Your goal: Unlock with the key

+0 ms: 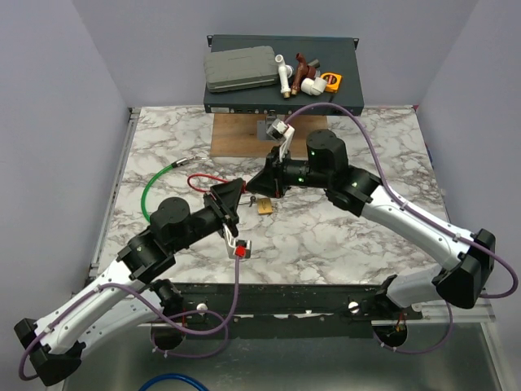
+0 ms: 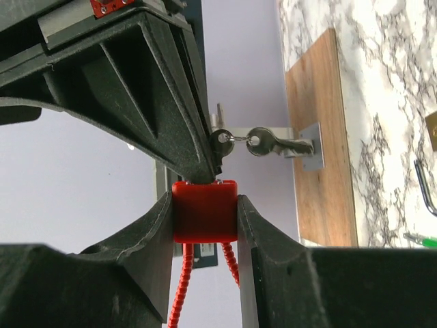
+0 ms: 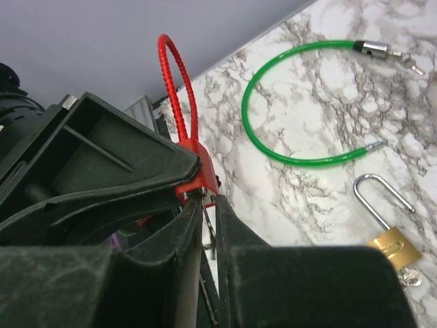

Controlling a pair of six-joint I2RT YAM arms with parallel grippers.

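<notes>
A red lock body with a red cable is between the fingers of my left gripper, which is shut on it. My right gripper meets it from the right, with a key between its fingertips at the lock's lower end. A second key dangles on the ring. Whether the key is inside the lock is hidden.
A brass padlock and a green cable lock lie on the marble table. Behind are a wooden board and a dark shelf with a grey case and pipe fittings.
</notes>
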